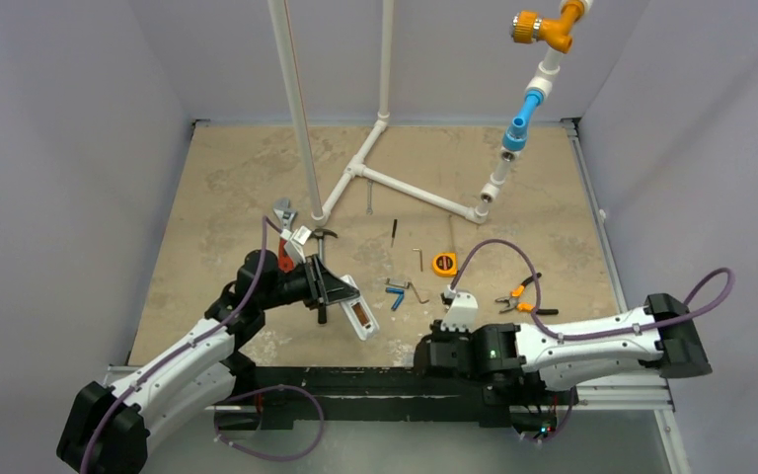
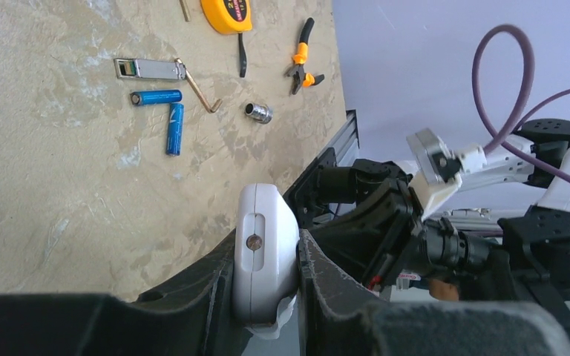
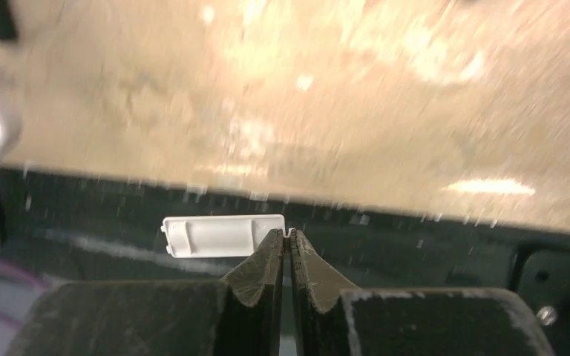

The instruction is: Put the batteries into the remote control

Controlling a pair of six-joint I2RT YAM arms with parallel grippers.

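Observation:
My left gripper is shut on the white remote control (image 2: pixel 263 230), holding it above the table. From the top view the remote (image 1: pixel 368 329) shows an uncovered, brownish battery compartment. Two blue batteries lie loose on the table, one battery (image 2: pixel 156 97) crosswise and the other battery (image 2: pixel 175 129) roughly at right angles to it. A white battery cover (image 3: pixel 221 237) is pinched at its end by my right gripper, over the dark front edge. The right fingertips are hidden in the top view.
Beside the batteries lie a metal module (image 2: pixel 152 69) and a hex key (image 2: pixel 200 89). A metal fitting (image 2: pixel 258 113), tape measure (image 1: pixel 444 264) and pliers (image 1: pixel 523 296) are farther right. A hammer (image 1: pixel 322 247) lies by the left arm. White pipes (image 1: pixel 415 191) stand behind.

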